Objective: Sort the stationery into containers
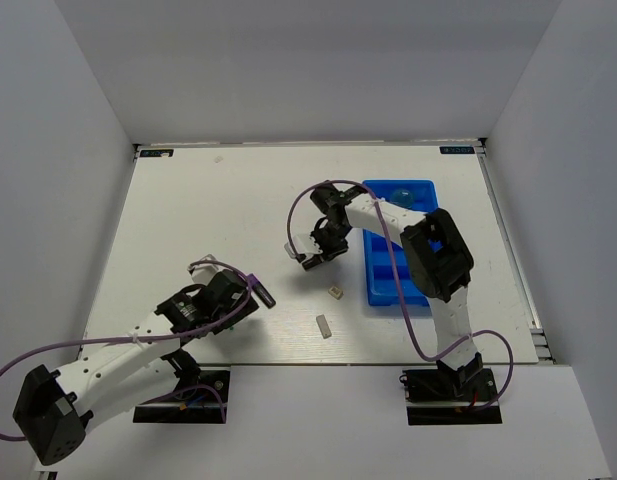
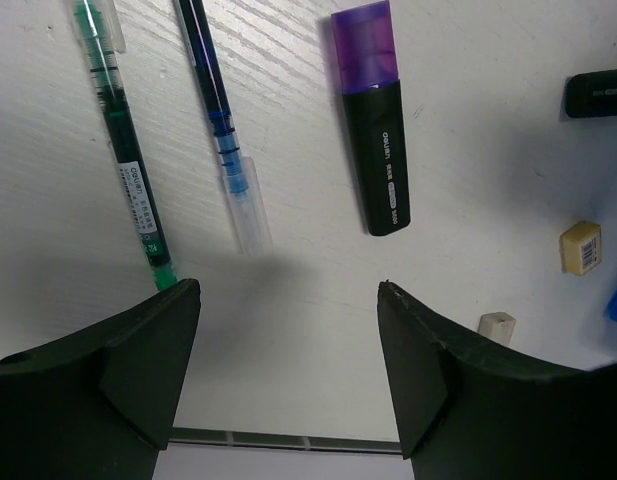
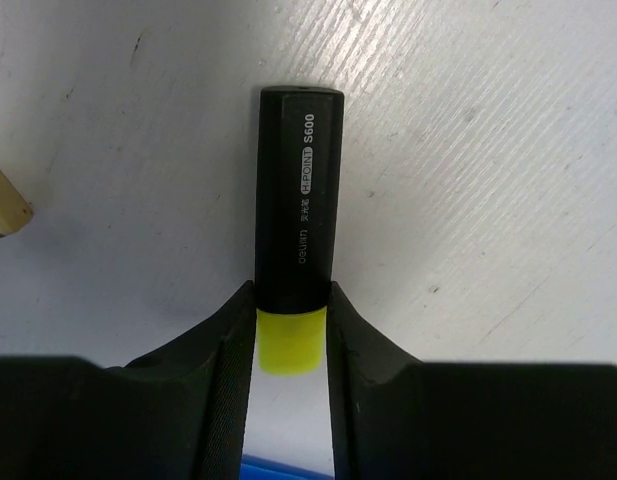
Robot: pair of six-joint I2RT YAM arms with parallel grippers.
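A black highlighter with a yellow end [image 3: 298, 190] lies on the table between the fingertips of my right gripper, which touch or nearly touch its sides. My left gripper is open above the table, nothing between its fingers. Below it lie a green pen [image 2: 133, 180], a blue pen [image 2: 218, 110] and a purple-capped highlighter [image 2: 378, 160]; further right are another black highlighter [image 2: 603, 92], a small beige block [image 2: 581, 246] and a pale block [image 2: 496, 327]. The blue compartment tray [image 1: 381, 290] stands right of these items.
The right arm covers part of the tray. The table [image 1: 218, 190] is clear at the back left. The front table edge runs close below the left gripper.
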